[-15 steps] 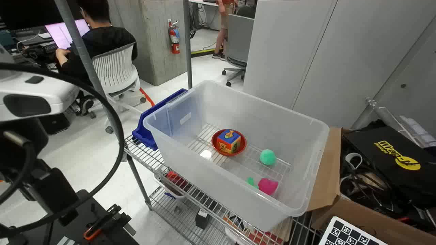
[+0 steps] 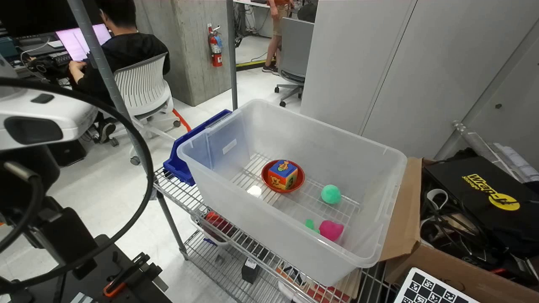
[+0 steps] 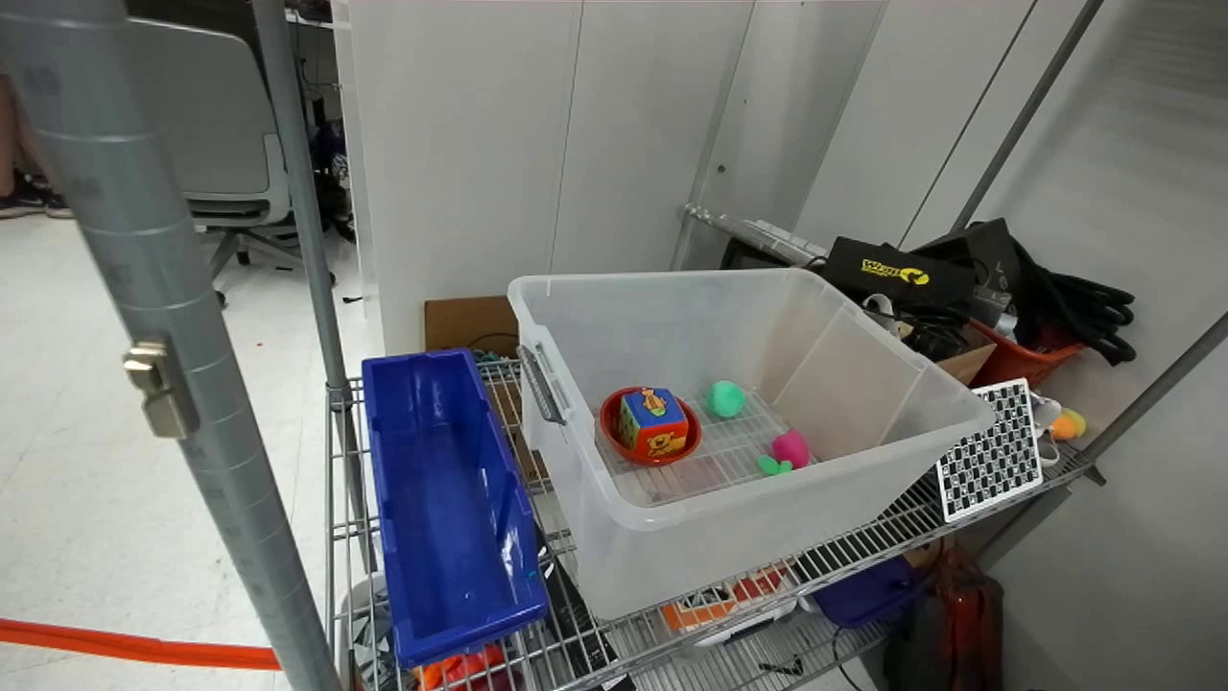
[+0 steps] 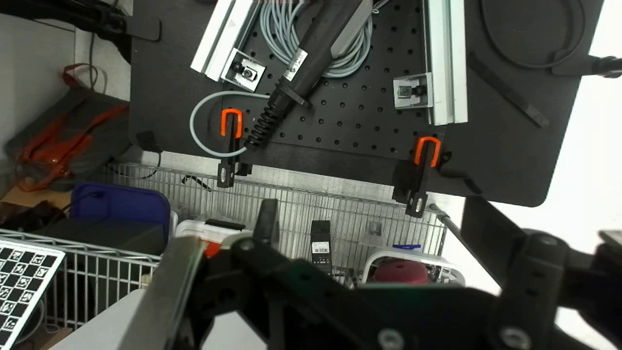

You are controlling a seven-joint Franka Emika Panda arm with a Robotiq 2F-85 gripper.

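Inside the clear plastic bin (image 2: 313, 126), a colourful picture cube (image 2: 283, 174) rests in a red bowl (image 3: 694, 434). To the right of the bowl lies a green ball (image 2: 331, 194). A pink toy (image 2: 331, 230) with a green part (image 3: 774, 465) is near the bin's front right. In the wrist view my gripper stands open, its fingers wide apart and nothing between them. It is over the gap between the black work plate and the wire rack, away from the toys, which that view does not show.
An empty blue tray (image 3: 443, 507) sits left of the bin. A cardboard box (image 2: 406, 212) of cables and a marker board (image 3: 992, 449) stand to the right. Orange clamps (image 4: 427, 151) and metal rails (image 4: 447, 64) are on the work plate. Wire shelving carries the bin.
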